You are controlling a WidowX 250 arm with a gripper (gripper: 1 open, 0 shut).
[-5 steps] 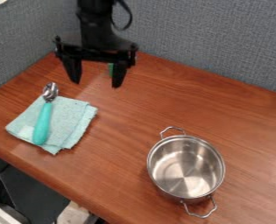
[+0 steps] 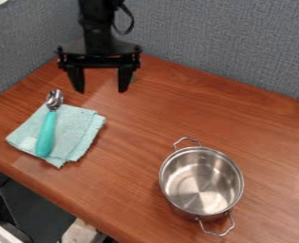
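My black gripper (image 2: 99, 82) hangs at the back left over the wooden table, its two fingers spread wide with nothing seen between them. In front of it, a folded pale cloth (image 2: 84, 135) lies on the left of the table, with a teal-handled utensil (image 2: 46, 132) resting on it, its metal head toward the back. A steel pot (image 2: 201, 178) with two handles stands empty at the front right.
The table (image 2: 228, 114) is clear in the middle and back right. Grey padded walls (image 2: 228, 38) border the back and left. The table's edge runs along the front left.
My gripper has moved slightly left in the view, still open. The cloth, utensil and pot have not moved.
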